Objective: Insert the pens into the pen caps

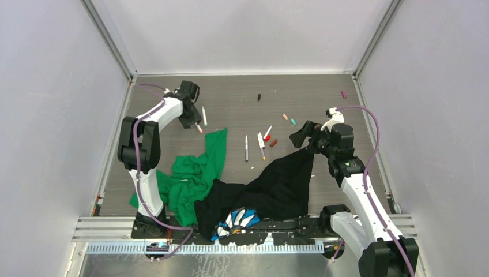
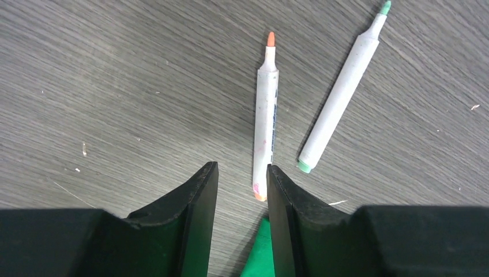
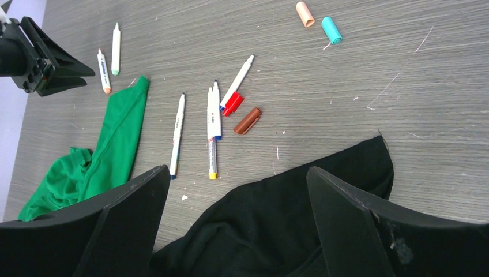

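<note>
An uncapped orange-tipped pen (image 2: 265,121) lies on the table, its butt end between and beyond the fingertips of my left gripper, which is part open and holds nothing. To its right rests a green-tipped pen (image 2: 340,104), also bare. Near the mid-table pens, my right gripper stands open and empty above the black cloth. Mid-table are a dark-ended pen (image 3: 178,136), a close group of white pens (image 3: 214,112), a red cap (image 3: 233,104) and a brown cap (image 3: 247,121). Farther back lie a peach cap (image 3: 304,14) and a teal cap (image 3: 331,30).
A green cloth (image 1: 196,173) covers the front left, a black cloth (image 1: 277,184) the front middle. A black cap (image 1: 259,97) lies at the back, a magenta cap (image 1: 343,94) at the back right. Much of the rear table is bare.
</note>
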